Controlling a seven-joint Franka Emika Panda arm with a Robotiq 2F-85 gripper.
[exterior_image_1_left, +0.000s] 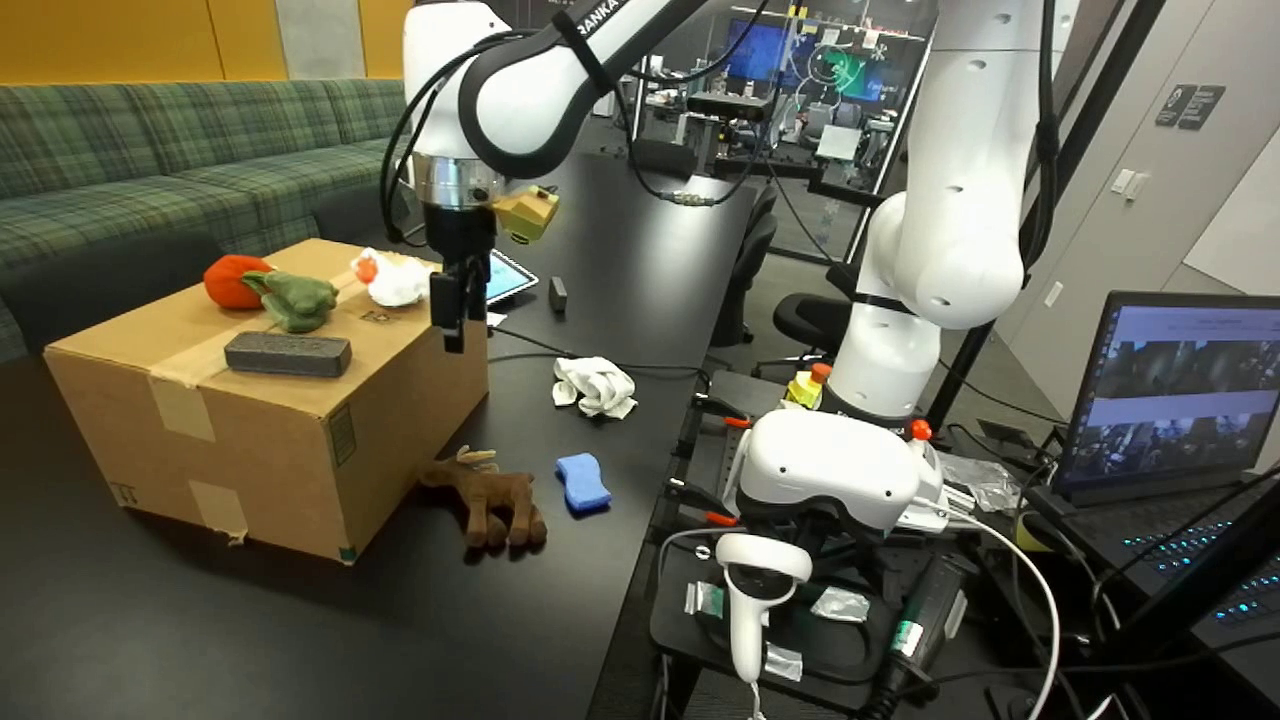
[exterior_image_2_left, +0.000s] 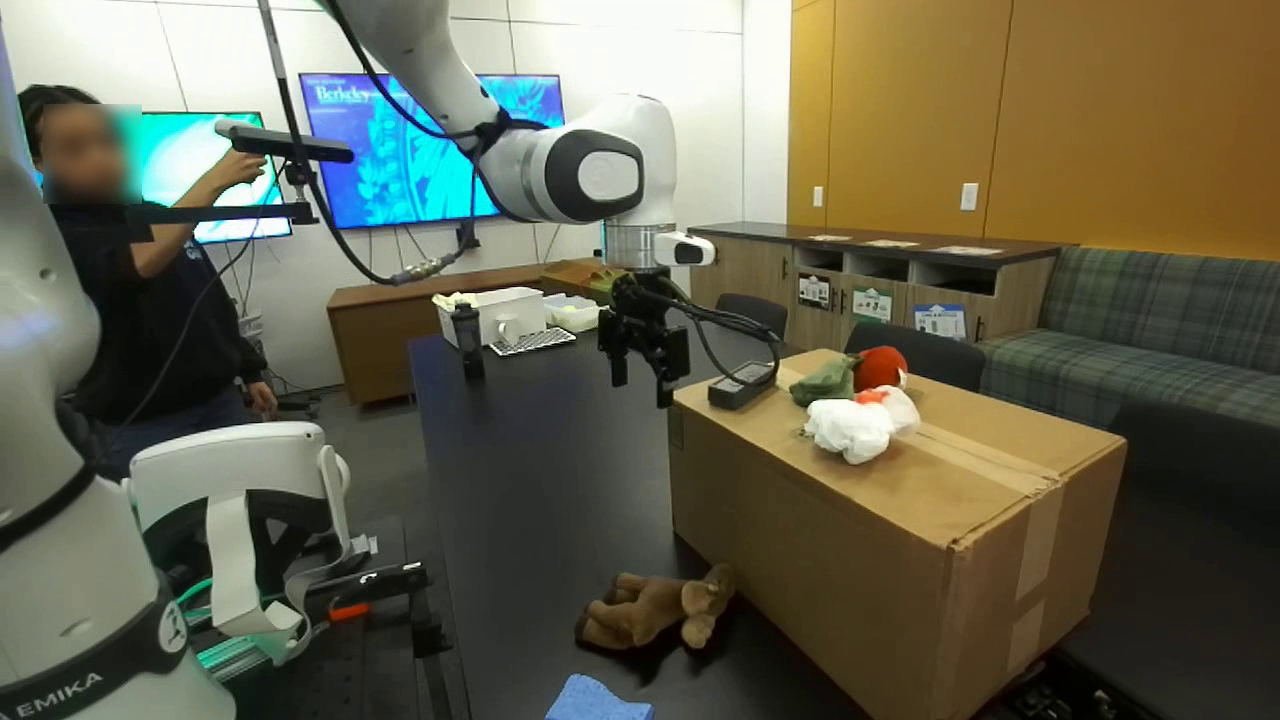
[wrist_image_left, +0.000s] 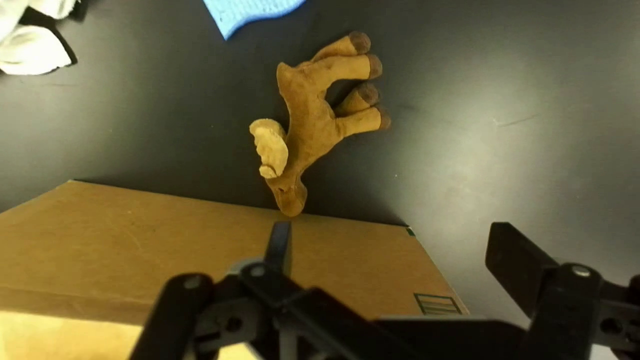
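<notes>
My gripper is open, its two fingers wide apart in the wrist view with nothing between them. In the second exterior view the gripper (exterior_image_2_left: 643, 377) hangs in the air by the far-end top edge of a cardboard box (exterior_image_2_left: 816, 540). On the box lie a dark grey eraser (exterior_image_1_left: 288, 354), a green plush (exterior_image_1_left: 294, 300), a red plush (exterior_image_1_left: 236, 282) and a white plush (exterior_image_1_left: 402, 280). A brown plush moose (wrist_image_left: 312, 117) lies on the black table, its head against the box. Beyond it is a blue sponge (exterior_image_1_left: 583, 481).
A crumpled white cloth (exterior_image_1_left: 595, 386) and a dark block (exterior_image_1_left: 558, 295) lie on the table, with a tablet (exterior_image_1_left: 509, 277) behind the box. The cart with a white headset (exterior_image_1_left: 828, 468) borders the table. Bare tabletop (exterior_image_1_left: 396, 636) lies in front of the box.
</notes>
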